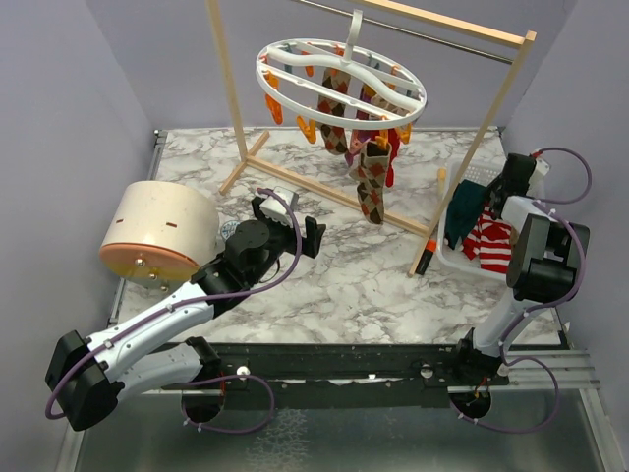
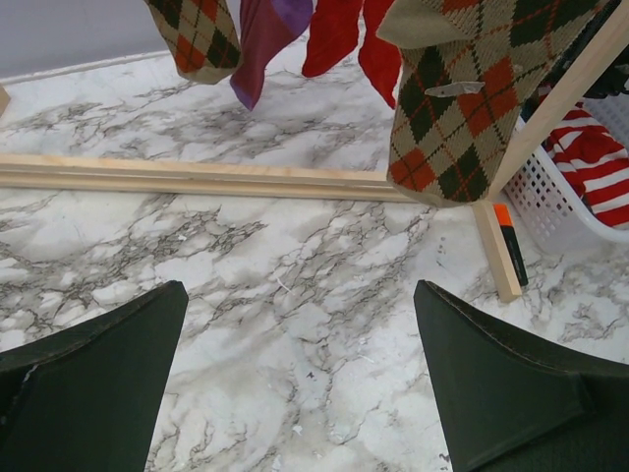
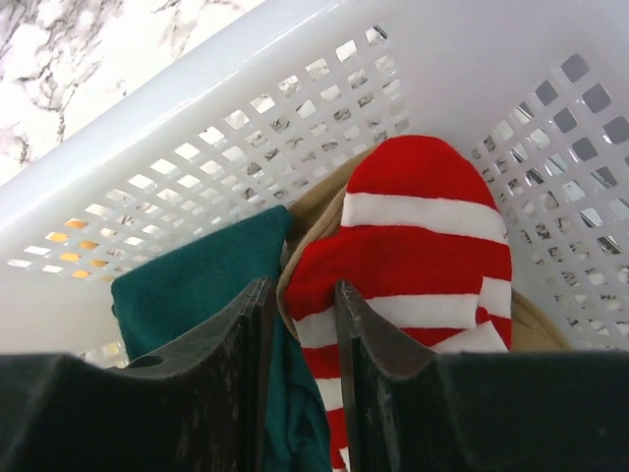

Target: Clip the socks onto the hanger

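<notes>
A white round hanger point(image 1: 340, 124) hangs from a wooden frame with coloured clips and several socks, including an argyle sock point(image 1: 372, 182) point(image 2: 442, 128) and red socks point(image 2: 379, 54). My left gripper point(image 1: 290, 236) stands open below the hanger, nothing between its fingers. At the right, my right gripper point(image 1: 499, 206) is down in the white basket point(image 1: 442, 251) point(image 3: 187, 88). In the right wrist view its fingers are a little apart, over the edge of a red-and-white striped sock point(image 3: 413, 265) beside a dark teal sock point(image 3: 197, 280); whether they grip it cannot be told.
A cream cylinder point(image 1: 157, 228) lies at the left. Wooden frame legs point(image 1: 314, 187) run along the table, with an orange-and-black tool point(image 2: 509, 246) by the basket. The front middle of the marble table is clear.
</notes>
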